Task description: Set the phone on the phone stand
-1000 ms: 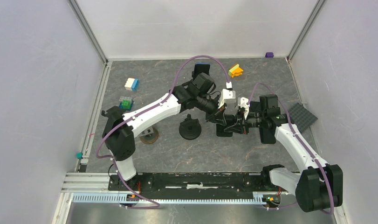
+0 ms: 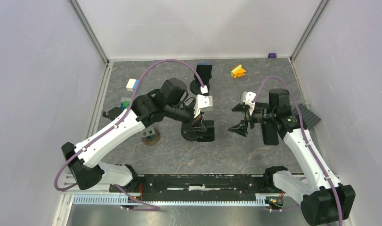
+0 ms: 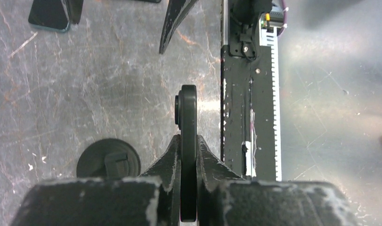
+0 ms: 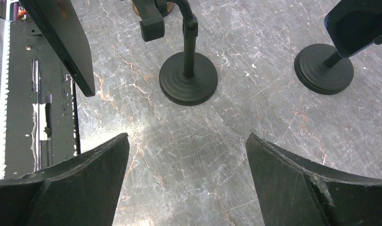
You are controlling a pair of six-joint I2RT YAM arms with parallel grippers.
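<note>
My left gripper [image 2: 198, 123] is shut on a black phone [image 2: 206, 134], seen edge-on in the left wrist view, upright between the fingers. It hangs over or beside a stand with a round base [image 2: 189, 135]; the same stand [image 4: 189, 80] shows in the right wrist view. Whether the phone touches it I cannot tell. My right gripper [image 2: 238, 120] is open and empty, right of the phone. A second stand [image 4: 323, 70] holds another phone [image 2: 203, 71] at the back.
A black slab [image 2: 270, 136] and a grid mat [image 2: 307, 117] lie at the right. Small coloured blocks [image 2: 238, 71] sit at the back and left. Front-centre table [image 2: 226, 160] is clear.
My left gripper has moved left and toward the front with the phone, over the front stand. My right gripper has opened and stands apart from the phone.
</note>
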